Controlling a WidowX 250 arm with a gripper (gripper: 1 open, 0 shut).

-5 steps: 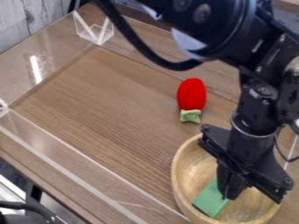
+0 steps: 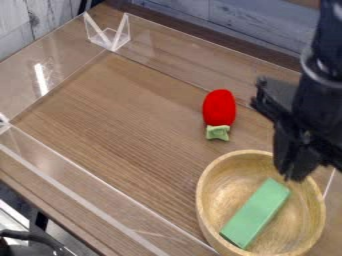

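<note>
My gripper [image 2: 274, 150] is raised at the right over a round wooden bowl [image 2: 214, 205], its dark body filling much of that side; its fingertips stand out dark against the bowl. A green block [image 2: 257, 213] lies inside the bowl, with nothing held above it that I can see. A red oval object [image 2: 219, 106] and a small pale green piece [image 2: 218, 132] sit on the table behind the bowl.
A clear wire-like holder [image 2: 104, 30] stands at the far top left. The wooden table [image 2: 107, 140] is bare across its left and middle. Dark edges border the lower left corner.
My gripper has risen from down in the bowl at the green block to higher above it, uncovering the block.
</note>
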